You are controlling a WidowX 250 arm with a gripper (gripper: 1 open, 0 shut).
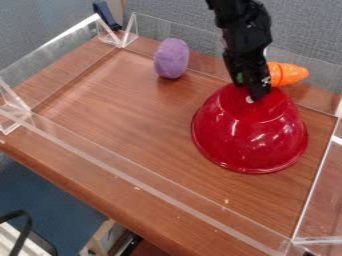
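Note:
My black gripper (pixel 251 86) reaches down from the top and is over the top of a glossy red bowl (pixel 247 135), which sits upside down on the right of the wooden table. Its fingertips are at the bowl's raised top, and whether they are shut on it or apart is unclear. An orange carrot-like object (pixel 285 73) lies behind the gripper, partly hidden by it. A small green piece shows beside the gripper, too small to make out.
A purple egg-shaped object (pixel 171 58) stands at the back middle. Clear plastic walls edge the table. The left and middle of the table are otherwise bare.

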